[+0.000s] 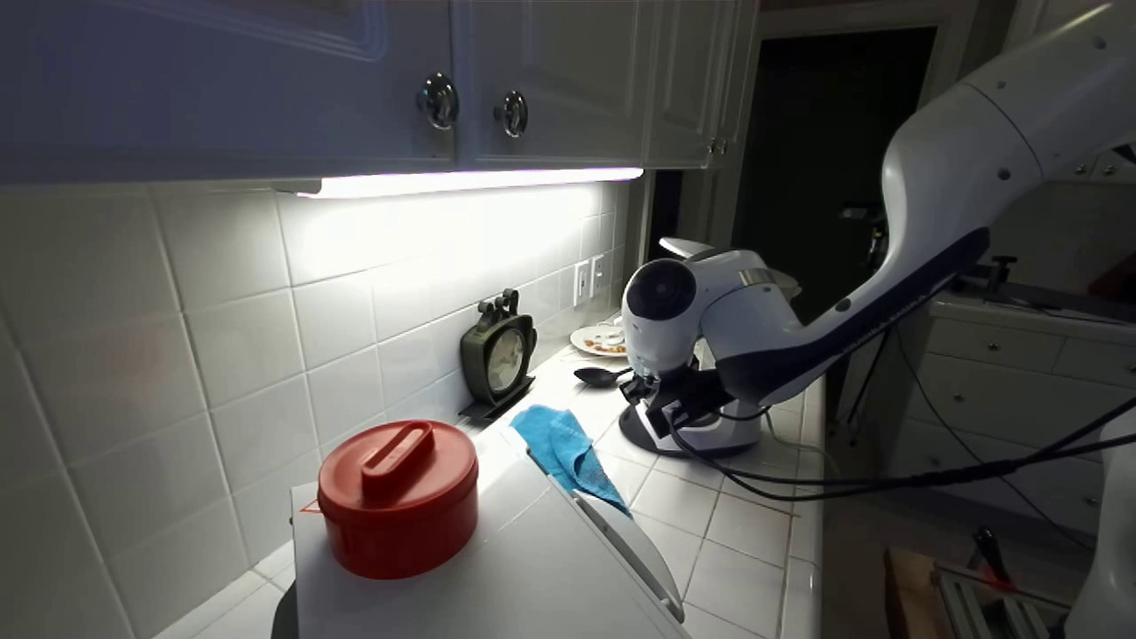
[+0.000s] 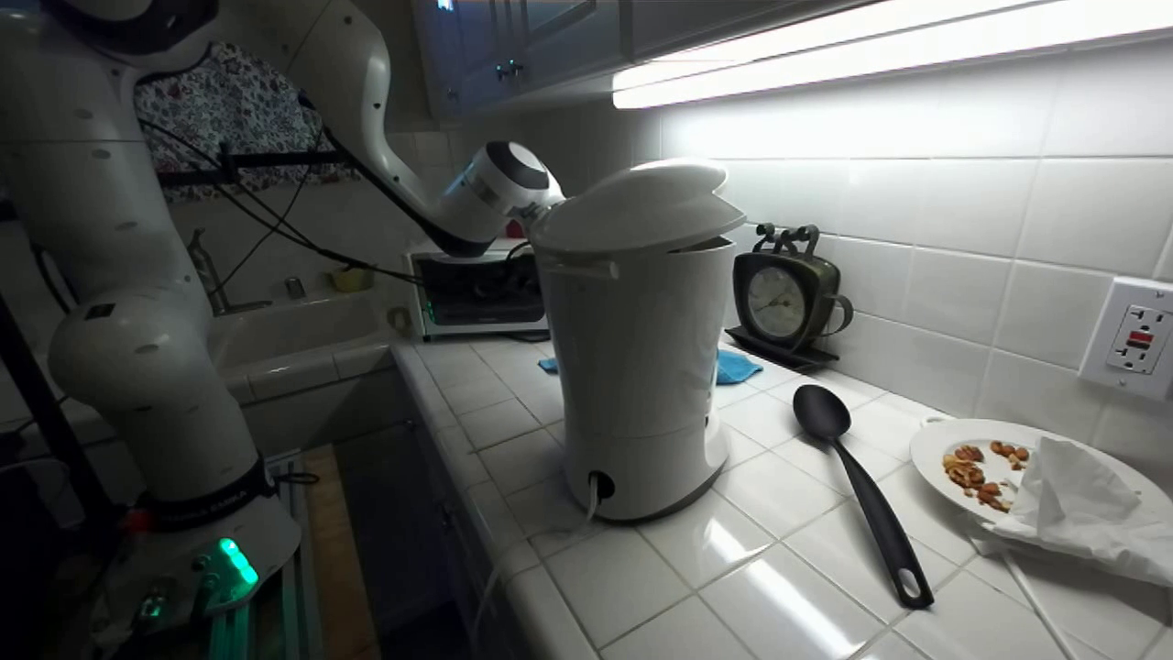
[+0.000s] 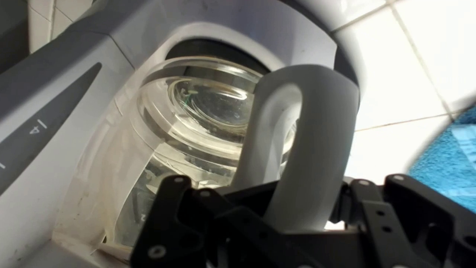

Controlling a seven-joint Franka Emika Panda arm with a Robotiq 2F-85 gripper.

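Observation:
A tall white appliance with a lid sitting raised and tilted stands on the counter. In the wrist view, its front holds a clear vessel with a grey loop handle. My gripper is at the lower end of this handle, its black fingers crossing near it. The fingers look shut, but the handle hides where they meet, and a firm hold on it does not show. In exterior view 1 the gripper is low against the appliance's front.
Beside the appliance lie a blue cloth, a black spoon and a plate with nuts and paper. A dark clock stands by the wall. A red lidded pot sits nearer exterior view 1. Cabinets hang overhead.

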